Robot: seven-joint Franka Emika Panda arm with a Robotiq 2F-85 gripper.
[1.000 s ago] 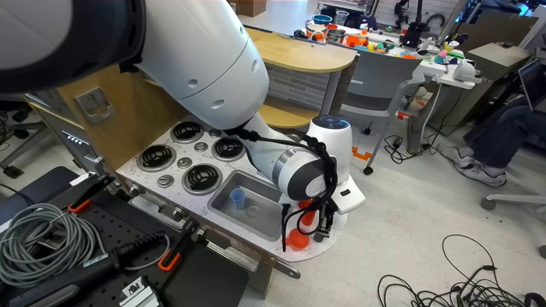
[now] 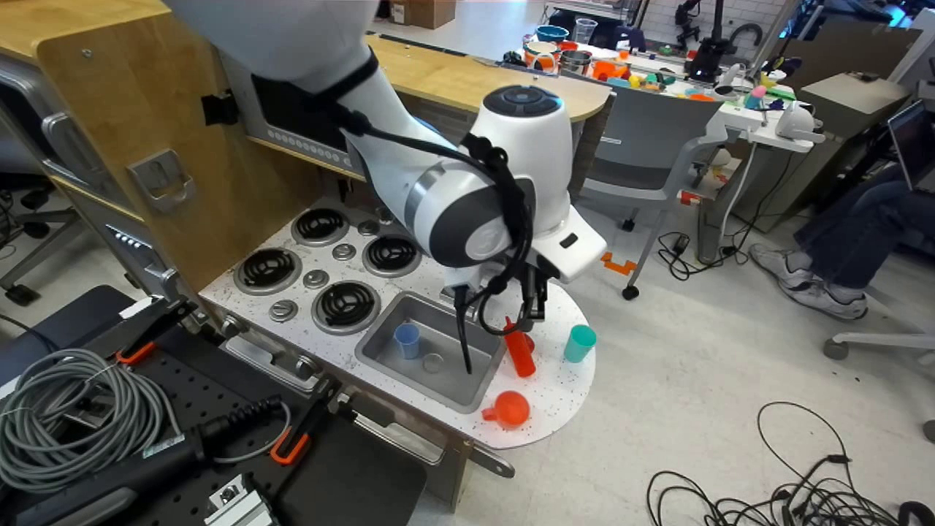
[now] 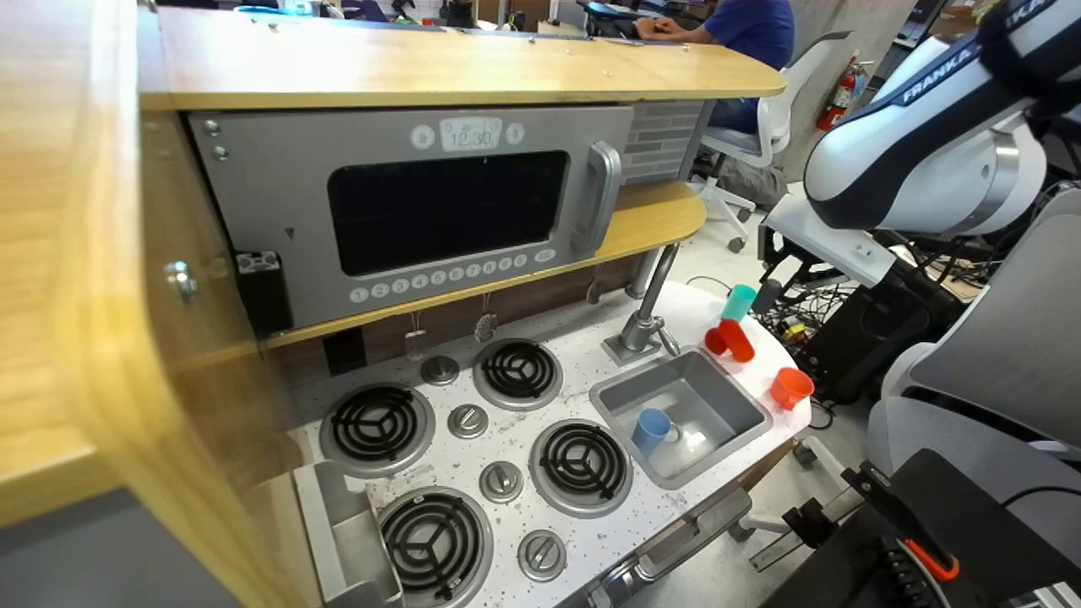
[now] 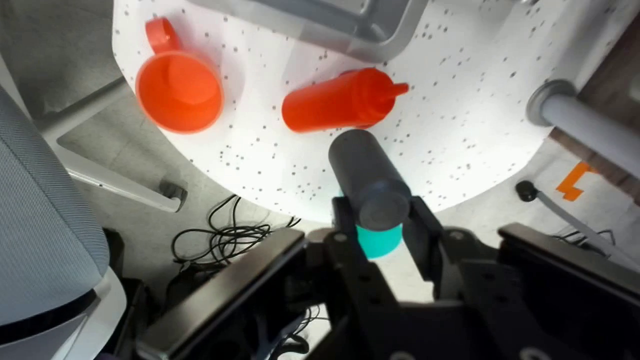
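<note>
My gripper is shut on a dark grey cylinder [image 4: 361,159], which points away from the fingers above the rounded end of the white speckled counter. In exterior view 2 the cylinder [image 3: 768,295] hangs beneath the arm, close to the teal cup in that view. A red squeeze bottle [image 4: 336,102] lies on its side on the counter, with an orange-red mug [image 4: 180,93] standing apart from it. Partly hidden behind the cylinder in the wrist view is the teal cup [image 4: 379,241]; exterior view 1 shows this cup [image 2: 579,342] standing near the counter's edge.
The grey sink [image 2: 386,351] contains a blue cup [image 2: 407,340]. A metal faucet [image 3: 649,309] rises behind the sink. Several black-coil burners [image 3: 517,371] occupy the counter's other side, below a toy microwave [image 3: 451,208]. Past the rounded edge is open floor.
My arm has lifted and swung back toward the faucet side, away from the counter's front edge, carrying the grey cylinder. The bottle, mug and teal cup are now less covered in exterior view 1.
</note>
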